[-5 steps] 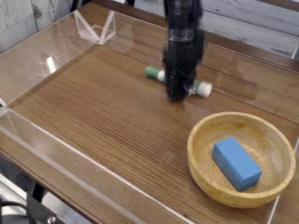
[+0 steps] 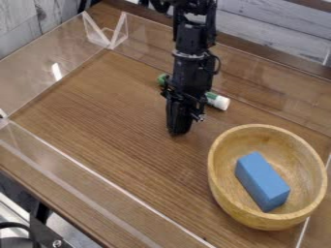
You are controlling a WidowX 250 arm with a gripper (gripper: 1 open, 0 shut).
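The black gripper reaches down from the top centre to the wooden table, low in front of a tube-like object with a green end and a white end. It is shut, and nothing shows clearly between its dark fingers. The arm hides the middle of that object.
A yellow bowl with a blue block in it stands at the front right. The left and centre front of the table are clear. Transparent side panels line the left edge, and another runs along the back.
The arm has come down and toward the front from the top of the view. Over the last second the gripper has moved slightly left and forward, away from the green-and-white object.
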